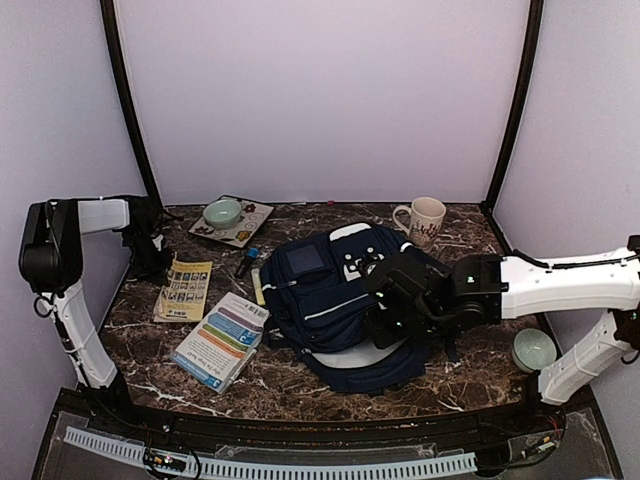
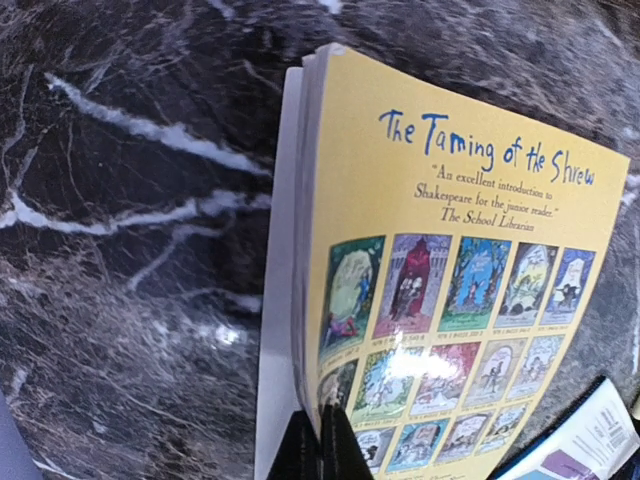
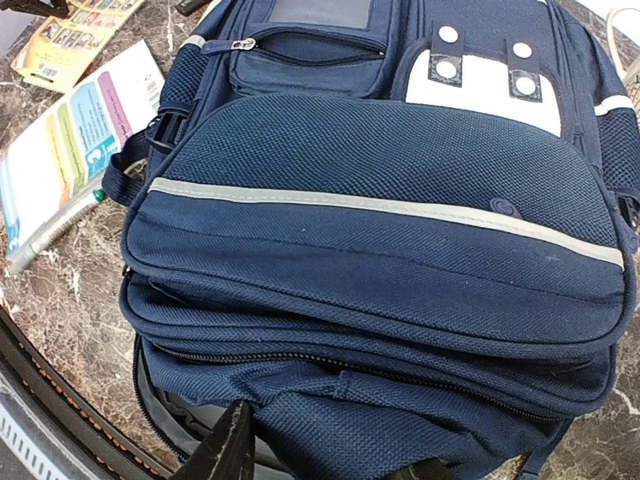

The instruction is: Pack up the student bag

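The yellow book (image 1: 187,288), "The Taming of the Shrew", stands out in the left wrist view, where my left gripper is shut on its edge near the bottom. A pale part of the book fans out left of that edge. The navy student bag (image 1: 325,285) lies in mid-table with its mouth toward the front. At that mouth my right gripper has its fingers spread wide, with bag fabric bulging between them. Part of the grey lining shows beside its left finger (image 3: 232,445). A white book with coloured stripes lies left of the bag.
A green marker (image 3: 72,215) rests along the white book. A dark blue-tipped item (image 1: 246,262) lies further back. The bowl (image 1: 222,213) sits on a patterned board (image 1: 255,222), and a mug (image 1: 425,220) stands behind the bag. Another bowl (image 1: 534,350) is at right.
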